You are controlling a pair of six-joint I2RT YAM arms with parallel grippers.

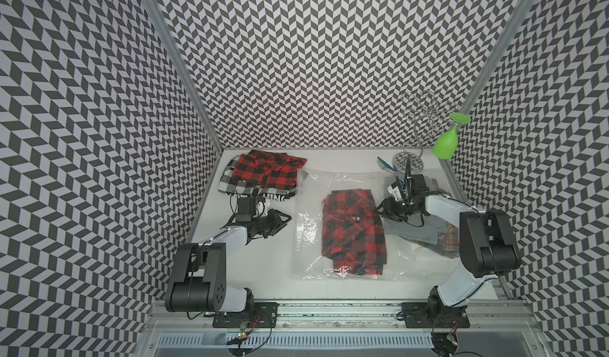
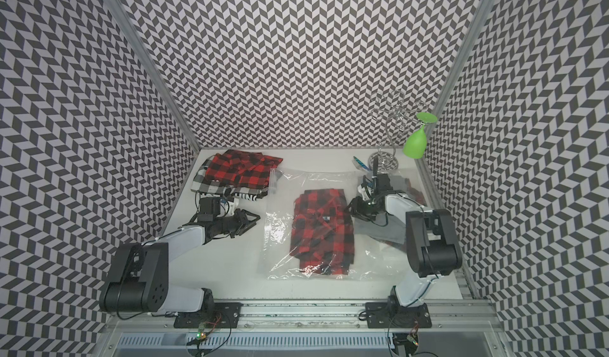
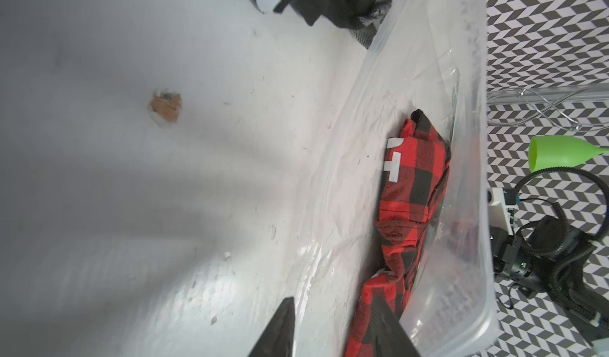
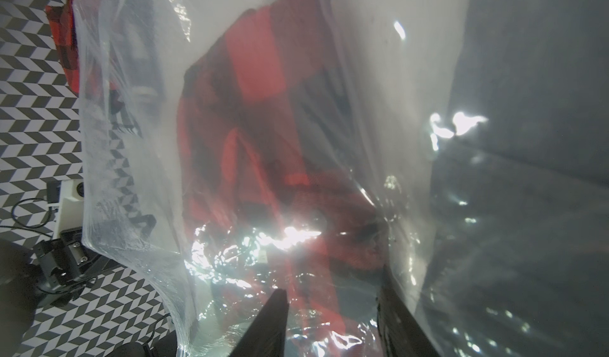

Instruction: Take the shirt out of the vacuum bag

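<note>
A folded red and black plaid shirt (image 1: 352,227) (image 2: 320,230) lies flat inside the clear vacuum bag (image 1: 307,261) in the middle of the table; it also shows through the plastic in both wrist views. My left gripper (image 1: 279,222) (image 2: 249,221) is just left of the bag's left edge, low over the table, with its fingers apart and nothing between them. My right gripper (image 1: 387,209) is at the shirt's upper right, over the bag, open with no plastic visibly pinched between its fingers.
Folded plaid shirts (image 1: 266,166) lie at the back left. Grey clothing (image 1: 409,233) lies under the right arm. A metal stand (image 1: 408,162) holding a green cup (image 1: 446,142) is at the back right. Bare table shows at the front left.
</note>
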